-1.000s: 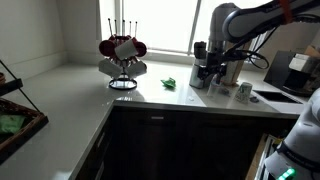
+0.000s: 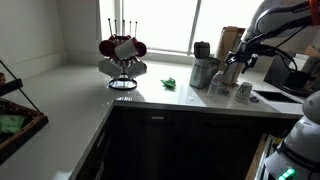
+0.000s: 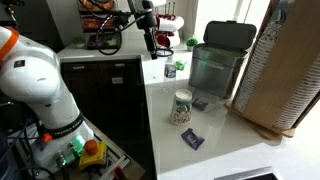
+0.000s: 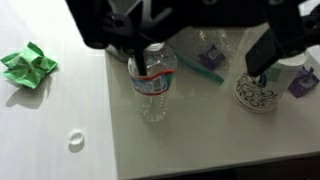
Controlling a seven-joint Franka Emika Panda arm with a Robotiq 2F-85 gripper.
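Observation:
My gripper is open, its dark fingers apart at the top of the wrist view. Below and partly behind one finger stands a clear water bottle [image 4: 152, 92] with a blue, white and red label, upright on the counter. A white patterned cup [image 4: 258, 95] is at the right of that view, partly covered by the other finger. In exterior view 2 the gripper [image 3: 155, 48] hangs above the counter, close to the bottle [image 3: 170, 70]; the cup [image 3: 182, 107] stands nearer the camera. No object shows held.
A crumpled green item [image 4: 30, 66] and a small white ring [image 4: 76, 137] lie left of the bottle. Purple packets [image 3: 192, 139] rest near the cup. A grey bin [image 3: 217, 72] stands behind. A rack of mugs [image 2: 123, 55] is farther along; the counter between is mostly clear.
In exterior view 1 the arm and gripper have swung right, from in front of the grey bin to above the cup's end of the counter. Objects on the counter look unmoved.

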